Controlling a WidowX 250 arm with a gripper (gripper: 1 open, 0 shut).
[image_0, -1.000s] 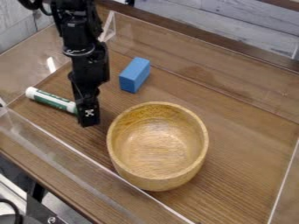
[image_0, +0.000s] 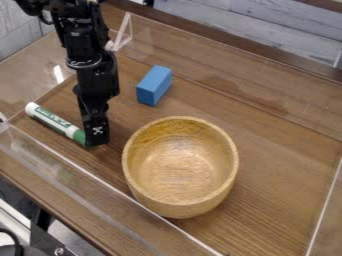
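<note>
My black gripper (image_0: 94, 128) points down at the wooden table on the left, its fingertips low beside the right end of a green and white cylindrical object (image_0: 60, 124), perhaps a marker, that lies diagonally. Whether anything sits between the fingers is hard to see. A yellow bowl (image_0: 181, 162) stands to the right, near the front, and a blue block (image_0: 154, 85) lies behind it to the right of my arm.
The right and back parts of the wooden table (image_0: 267, 120) are otherwise clear. A transparent edge runs along the front left, with dark cables at the lower left corner.
The gripper has shifted slightly left and down, and the green object's right end now sits a little nearer the front. The bowl and block have not moved.
</note>
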